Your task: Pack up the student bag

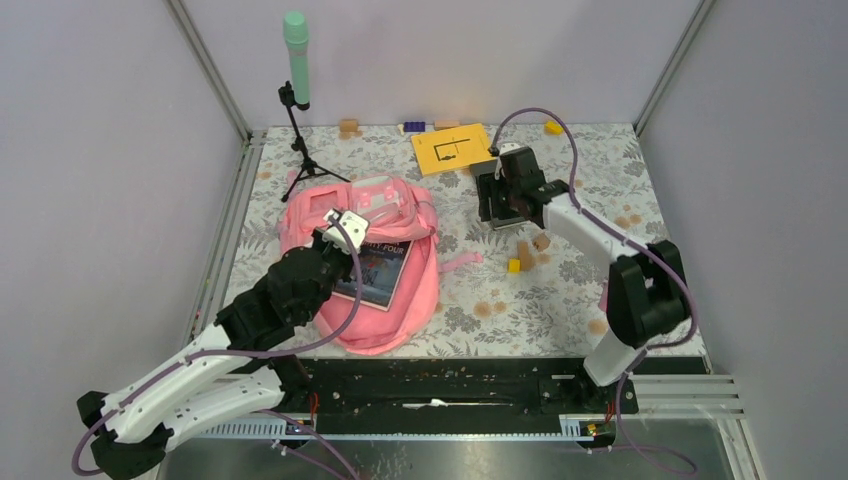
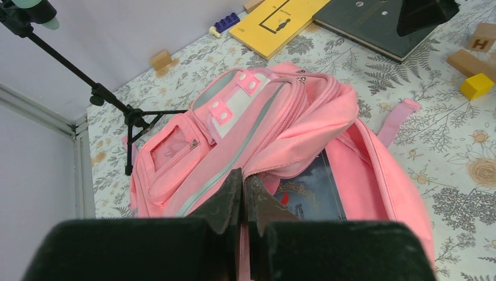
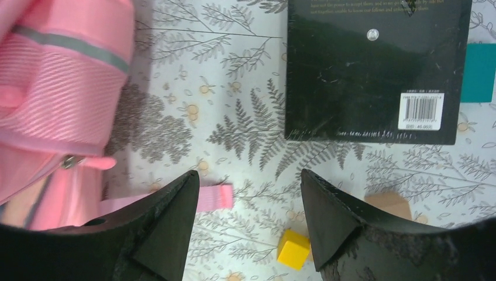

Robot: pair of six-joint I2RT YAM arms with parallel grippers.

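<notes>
The pink backpack (image 1: pixel 400 310) lies open with a book (image 1: pixel 380 270) inside. My left gripper is shut at the bag's upper flap, pink fabric rising at its fingertips; whether fabric is pinched is hard to tell. My right gripper stands open above the table beside a black book (image 3: pixel 362 70) with a barcode, nothing between its fingers. A yellow book (image 1: pixel 448 145) lies at the back.
A tripod (image 1: pixel 305 165) with a green cylinder stands at the back left. A yellow cube (image 3: pixel 293 249) and wooden blocks (image 3: pixel 389 205) lie near the black book. A pink box stands at the front right of the table, mostly hidden by my right arm.
</notes>
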